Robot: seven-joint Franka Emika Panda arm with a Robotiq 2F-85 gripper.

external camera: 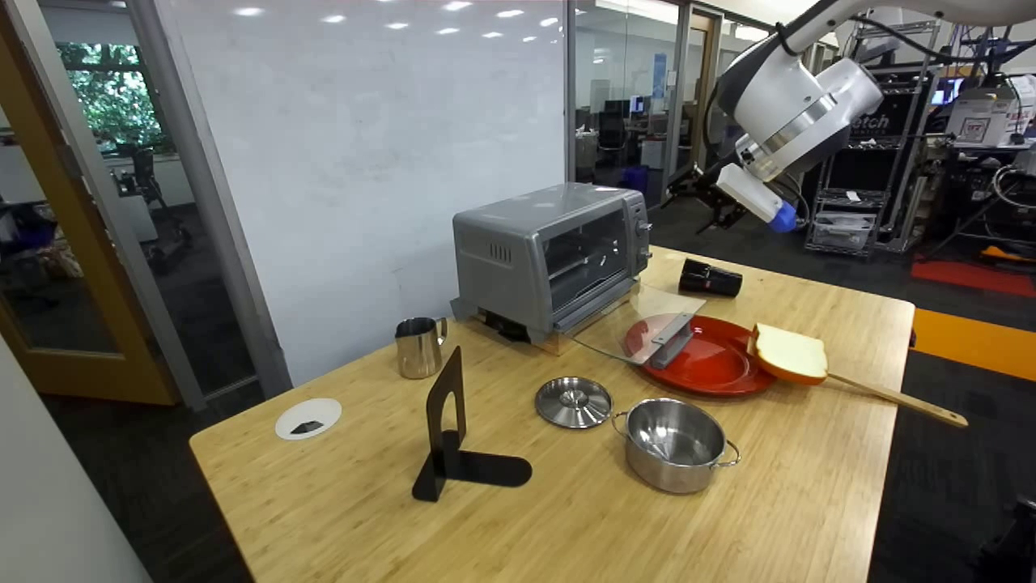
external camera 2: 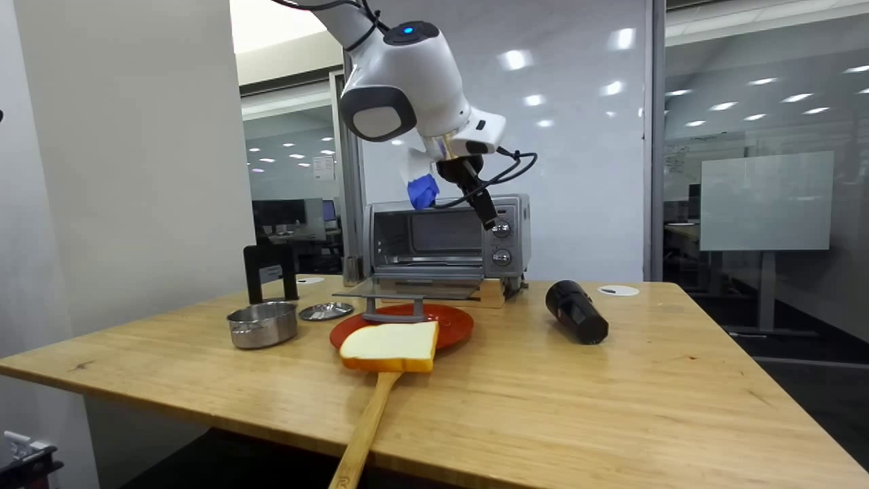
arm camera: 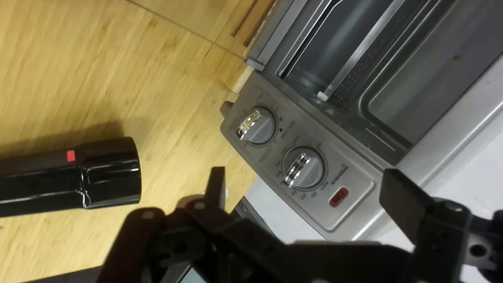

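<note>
The grey toaster oven (external camera: pixel 544 243) stands at the back of the table with its glass door (external camera 2: pixel 407 288) folded down. Its control panel, with an upper and a lower knob, faces the wrist camera: one knob (arm camera: pixel 305 169) lies nearer the red indicator (arm camera: pixel 338 197), the other knob (arm camera: pixel 258 125) farther from it. My gripper is open above the table, near the panel's side of the oven, its fingers spread and nothing between them. Apart from the gripper, a black cylinder (arm camera: pixel 70 177) lies on its side on the table.
A red plate (external camera: pixel 714 374) sits partly under the oven door. Bread (external camera 2: pixel 391 342) rests on a wooden-handled spatula (external camera 2: pixel 366 432) at the plate's edge. A steel pot (external camera: pixel 675 447), lid (external camera: pixel 573 402), pitcher (external camera: pixel 418 348) and black bookend (external camera: pixel 448 437) stand leftward. Table right of the cylinder is clear.
</note>
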